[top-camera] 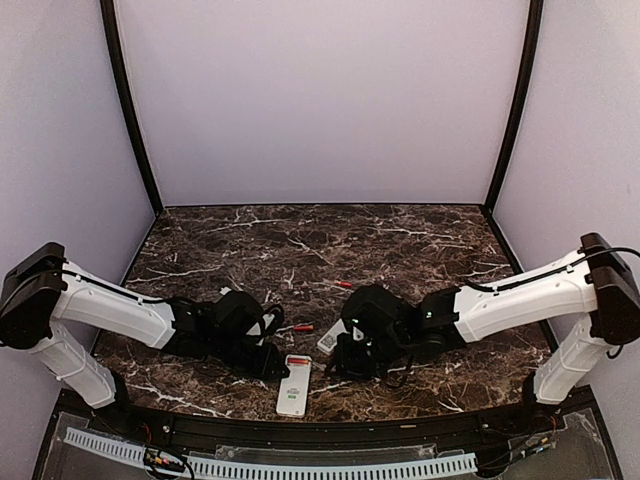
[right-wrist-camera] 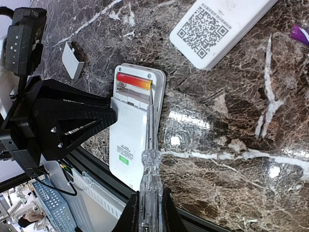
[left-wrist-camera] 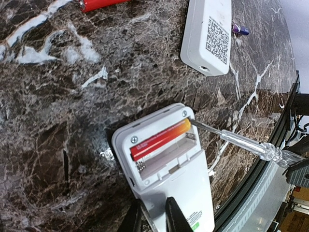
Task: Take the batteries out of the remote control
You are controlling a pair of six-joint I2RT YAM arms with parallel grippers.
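Note:
The white remote (left-wrist-camera: 186,188) lies on the marble near the front edge, its battery compartment uncovered and holding one red-orange battery (left-wrist-camera: 157,140). My left gripper is low at the remote's side; how far its fingers stand apart is unclear. My right gripper is shut on a clear-handled screwdriver (left-wrist-camera: 256,147), whose metal tip is at the battery's orange end in both wrist views.
A white box with a QR code (left-wrist-camera: 207,34) lies behind the remote. A red battery (left-wrist-camera: 101,2), a purple battery (right-wrist-camera: 299,34) and a small white piece (right-wrist-camera: 72,63) lie apart. The back of the table is clear.

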